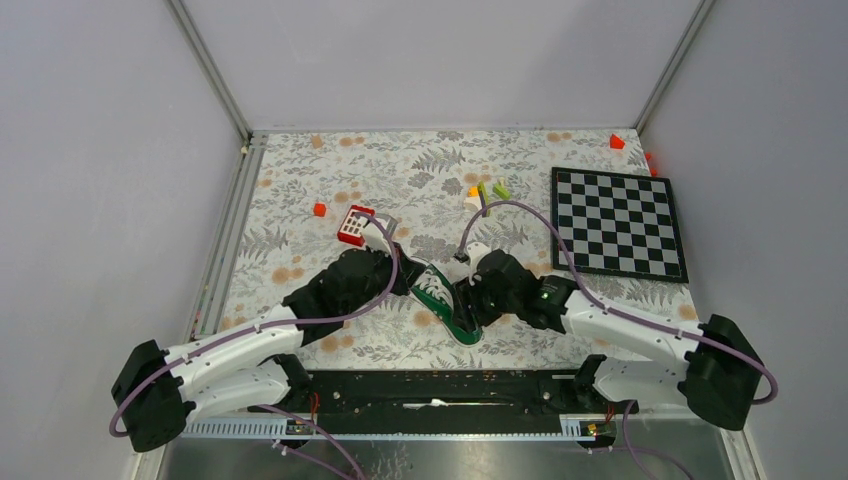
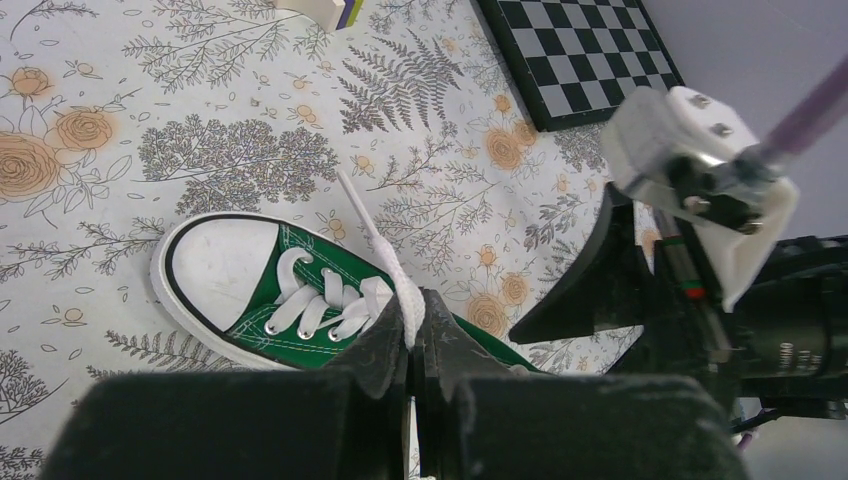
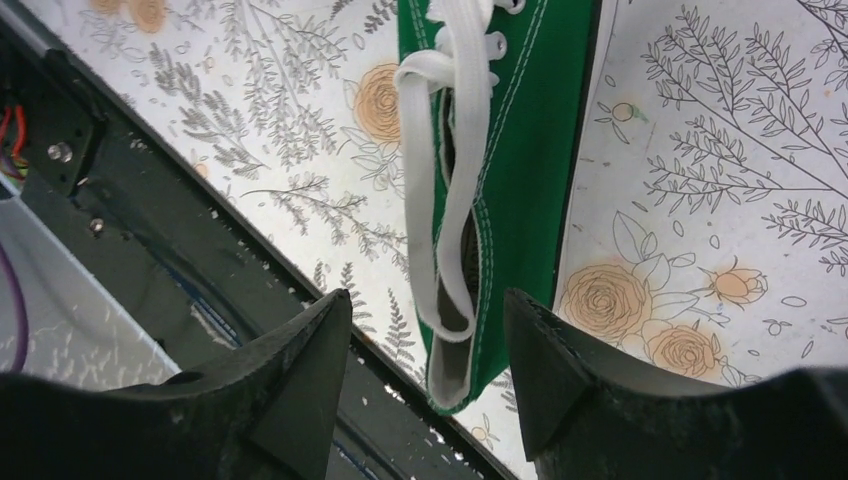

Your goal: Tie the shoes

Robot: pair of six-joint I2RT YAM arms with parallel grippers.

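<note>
A green sneaker [image 1: 436, 296] [image 2: 215, 260] with a white toe and white laces lies in the middle, angled toward the front edge. My left gripper is above it, shut on a white lace [image 2: 390, 255] whose tip sticks up between the fingers. My right gripper is open over the shoe's heel end, where a long lace loop [image 3: 455, 200] lies along the opening between its fingers, not gripped as far as shows.
A chessboard [image 1: 618, 223] lies at the right, a red block tray [image 1: 350, 231] behind my left arm, small coloured pieces [image 1: 500, 190] at the back. The front edge and black rail [image 1: 440, 390] are close to the shoe.
</note>
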